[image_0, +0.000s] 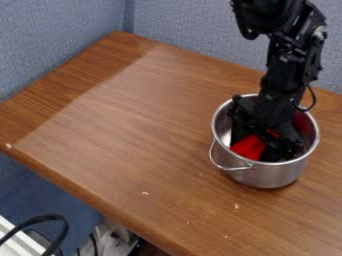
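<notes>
A steel pot (263, 176) with a wire handle stands at the right of the wooden table. Inside it is a red object (249, 147), partly covered by my black gripper (267, 140), which reaches down into the pot from above. The fingertips are hidden among dark parts, so what lies between them cannot be seen.
The left and middle of the table are bare. Blue-grey padded walls stand behind and to the left. Dark cables (40, 222) lie beyond the table's front-left edge.
</notes>
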